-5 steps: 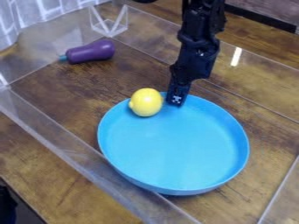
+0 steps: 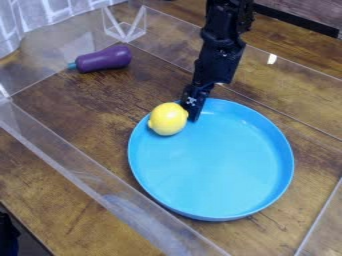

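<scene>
A blue round plate (image 2: 214,170) lies on the wooden surface, with a yellow ball-like object (image 2: 168,118) on its upper left part. My black gripper (image 2: 191,106) reaches down from the top to the plate's back rim, just right of and behind the yellow object. Its fingertips are dark and small, so their spread is hard to see; nothing shows held between them.
A purple eggplant-like object (image 2: 104,60) lies at the back left, near a clear plastic item at the top edge. Clear barrier strips run along the left side. The wood right of the arm is free.
The gripper has shifted slightly left, toward the back of the yellow object. The plate sits a little further right and higher in view.
</scene>
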